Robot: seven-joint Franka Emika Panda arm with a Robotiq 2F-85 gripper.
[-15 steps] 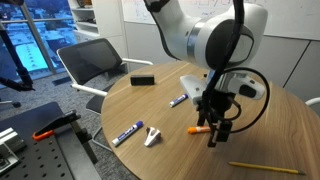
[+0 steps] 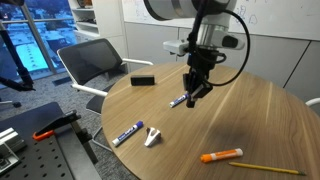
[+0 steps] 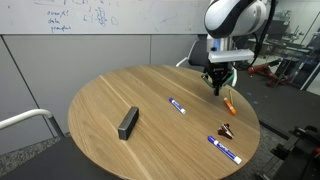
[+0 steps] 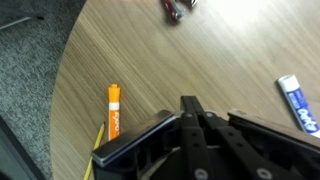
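My gripper is shut above the wooden table, with nothing showing between its fingers. A blue marker lies just beside and beneath it in exterior view 1; in the wrist view a blue marker appears at the right. Well away from the gripper, near the table's front right, rests an orange marker, with a thin yellow pencil-like stick just in front of it. Both also show at the wrist view's left, the orange marker above the stick. Exterior view 2 has the gripper near the table's far side.
Another blue marker lies by the near left edge, beside a small white and dark item. A black block sits at the back left. Bare table extends widely. A chair stands beyond the edge.
The orange marker has shifted toward the front right of exterior view 1. My gripper has left its side, moving up and back to the left. The other objects lie where they were.
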